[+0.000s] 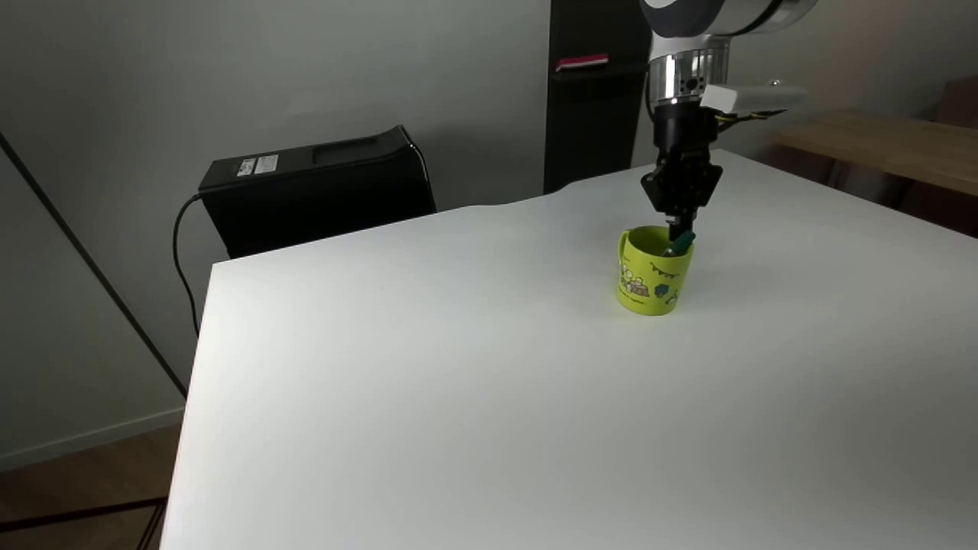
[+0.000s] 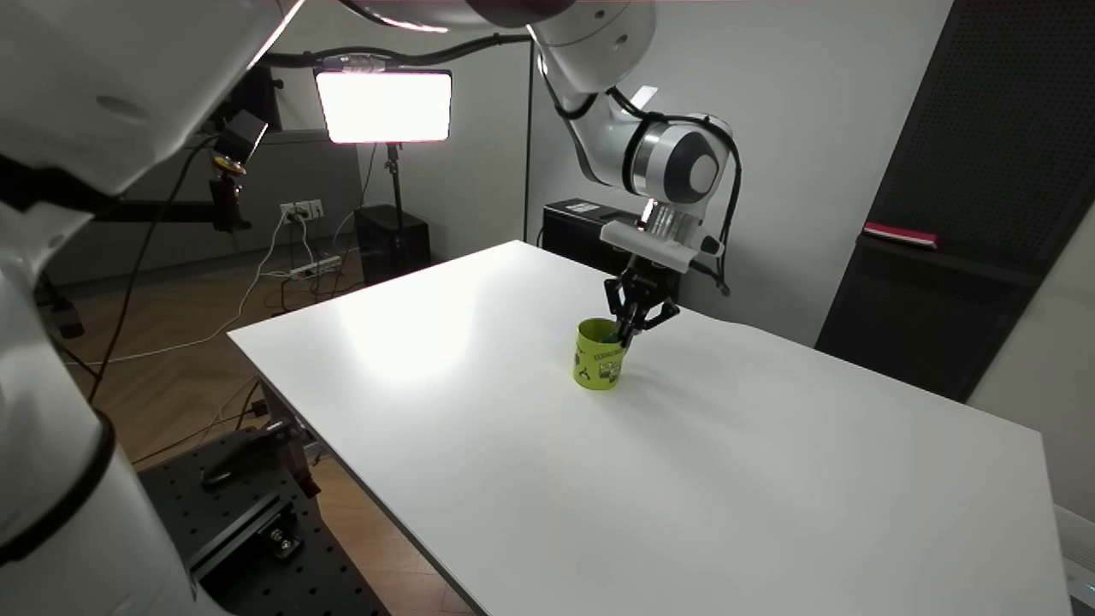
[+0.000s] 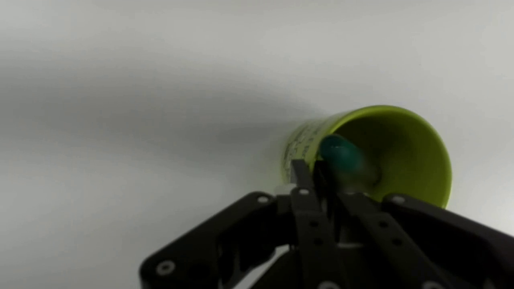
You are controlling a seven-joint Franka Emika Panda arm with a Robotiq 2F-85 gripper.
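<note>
The yellow-green mug (image 1: 649, 286) is on or just above the white table, its printed side facing the camera in exterior view 1; a small lift cannot be ruled out. My gripper is shut on the mug's near wall, one finger outside the rim and the other inside. Inside the mug (image 3: 409, 154) leans a blurred, clear-bodied object with a teal end (image 3: 341, 153). That teal end (image 1: 680, 243) pokes up at the rim beside the fingers. In exterior view 2 the gripper (image 2: 624, 339) comes down on the right side of the mug (image 2: 597, 361).
Wide bare stretches of the white table (image 1: 440, 385) surround the mug. A black box-shaped device (image 1: 316, 188) stands beyond the table's back edge. Behind the table is a dark cabinet (image 2: 955, 205); a bright lamp panel (image 2: 385, 106) stands at the far left.
</note>
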